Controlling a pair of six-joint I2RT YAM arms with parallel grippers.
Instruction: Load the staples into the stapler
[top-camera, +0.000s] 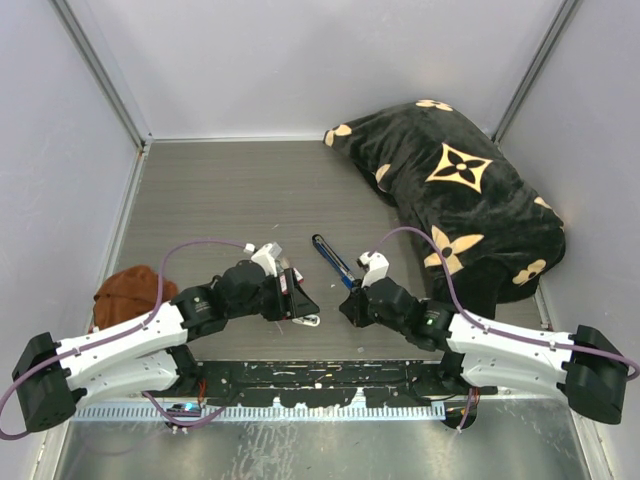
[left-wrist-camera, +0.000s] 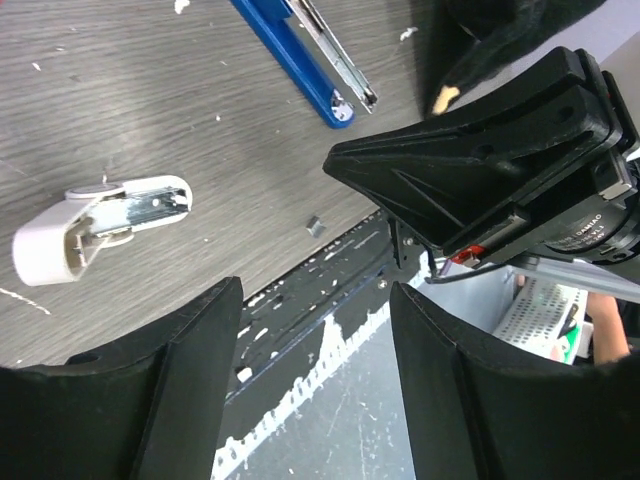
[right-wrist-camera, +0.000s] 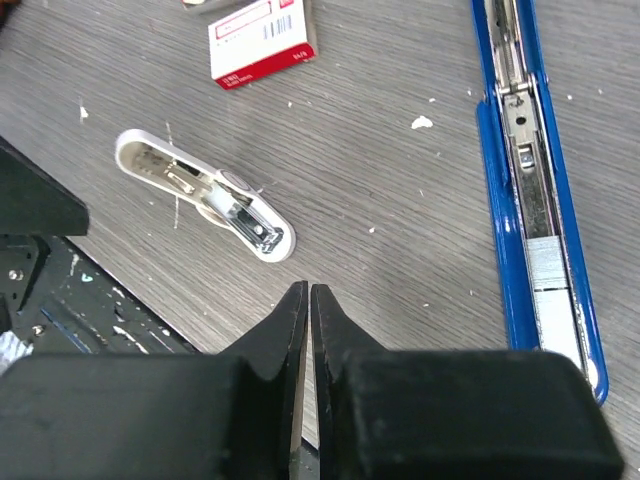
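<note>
The blue stapler (right-wrist-camera: 500, 200) lies opened on the table, its metal channel showing. A pale segmented strip (right-wrist-camera: 546, 262) and a white piece sit in that channel; I cannot tell whether the strip is staples. A small white stapler-like tool (left-wrist-camera: 130, 208) with metal parts lies to the left. On the table is a small grey metal piece (left-wrist-camera: 315, 226), close to the front edge. My left gripper is open above the table's front edge, nothing between its fingers. The right gripper has its fingertips together beside the blue stapler; nothing clearly shows between them.
A red and white box (right-wrist-camera: 262, 42) lies behind the white tool. A dark patterned cushion (top-camera: 455, 190) fills the right side, and a brown cloth (top-camera: 130, 295) lies at the left. The back left of the table is otherwise clear. My two grippers are close together.
</note>
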